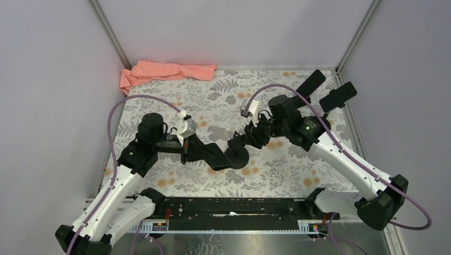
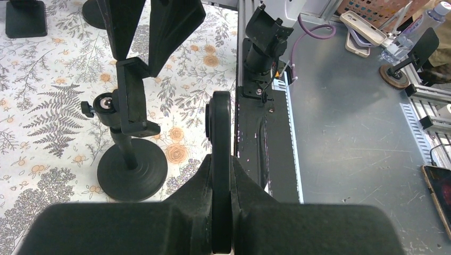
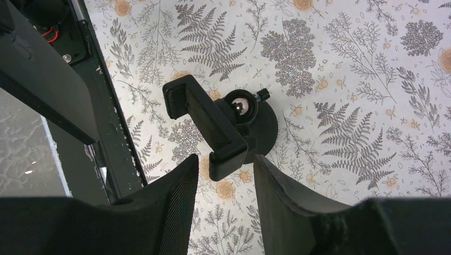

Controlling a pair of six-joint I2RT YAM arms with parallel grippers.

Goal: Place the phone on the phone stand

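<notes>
The black phone stand stands mid-table, its ball-jointed holder tilted. My left gripper is shut on a black phone, seen edge-on in the left wrist view, just left of the stand and apart from it. My right gripper is part open at the stand's holder, one finger close to its end; whether it touches cannot be told.
Two more stands with black devices sit at the back right. A salmon cloth lies at the back left. The table's front and middle back are clear.
</notes>
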